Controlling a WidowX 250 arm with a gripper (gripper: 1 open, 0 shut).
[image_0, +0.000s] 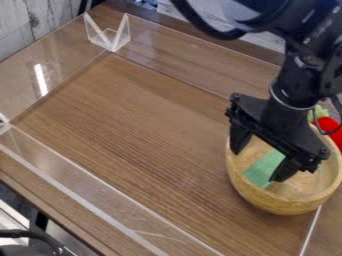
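Observation:
My black gripper (278, 140) hangs open over a wooden bowl (287, 200) at the right, its fingers reaching down into the bowl. Inside lies a green block (267, 167), partly hidden by the gripper. A red object (329, 135) shows at the right edge, behind the bowl, partly covered by the gripper.
The wooden table (120, 130) is mostly clear at the left and middle. A clear plastic container (107, 32) stands at the back left. Black cables or parts lie at the lower left edge.

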